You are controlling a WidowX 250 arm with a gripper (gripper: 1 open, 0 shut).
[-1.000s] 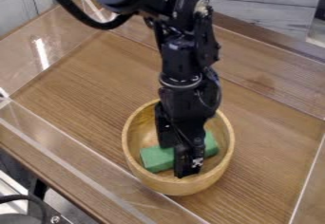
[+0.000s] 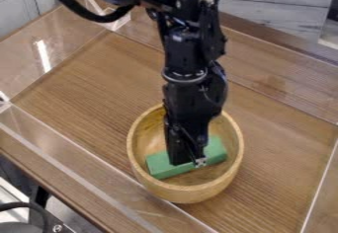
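A round wooden bowl (image 2: pixel 184 190) stands near the front middle of the table with a green block (image 2: pixel 175 167) lying inside it. My black gripper (image 2: pixel 189 153) hangs down into the bowl from above, its tips just over the block and partly covering it. It looks shut; I see nothing clearly held between its fingers, though the dark parts overlap.
The wooden table (image 2: pixel 79 99) is bare to the left and right of the bowl. A clear strip runs along the front left edge, and a pale plank surface lies beyond the back edge.
My gripper has risen a little from lower in the bowl, uncovering more of the green block. The bowl stands about where it was.
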